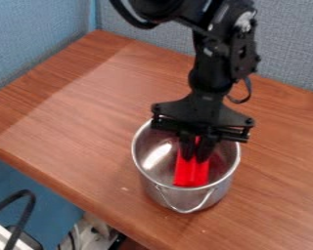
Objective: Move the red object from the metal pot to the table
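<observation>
The red object (191,174) stands roughly upright inside the metal pot (152,162), its lower part below the rim. My gripper (196,154) points straight down into the pot, and its dark fingers reach the upper part of the red object. Red shows around and below the fingertips. The dark fingers overlap each other in this view, so whether they are closed on the object cannot be made out.
The pot stands near the front edge of the wooden table (87,98), with its wire handle hanging at the front. Bare tabletop extends to the left and right of the pot. A cable and white equipment lie below the table at the lower left.
</observation>
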